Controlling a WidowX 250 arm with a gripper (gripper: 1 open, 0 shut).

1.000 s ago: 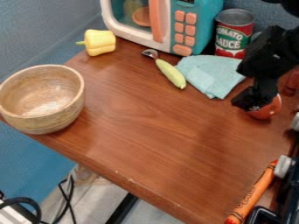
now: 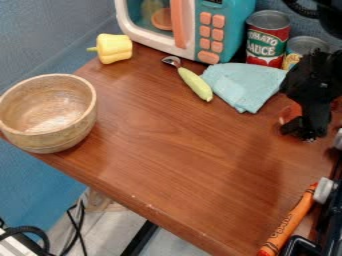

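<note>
My black gripper (image 2: pixel 310 105) is at the right side of the table, over a red-orange round object (image 2: pixel 290 115) that it mostly hides. Whether the fingers are open or shut on it, I cannot tell. A wooden bowl (image 2: pixel 47 113) sits at the left, a yellow pepper (image 2: pixel 112 48) behind it. A small spoon with a pale yellow-green handle (image 2: pixel 197 84) lies beside a light blue cloth (image 2: pixel 245 85).
A toy microwave (image 2: pixel 187 25) and cans, one a tomato sauce can (image 2: pixel 266 40), stand at the back. An orange crayon-like tube (image 2: pixel 287 222) lies at the front right. The middle of the wooden table (image 2: pixel 174 150) is clear.
My gripper has shifted slightly to the right, and more of the light blue cloth's surroundings show. The red-orange object is now more hidden behind the gripper.
</note>
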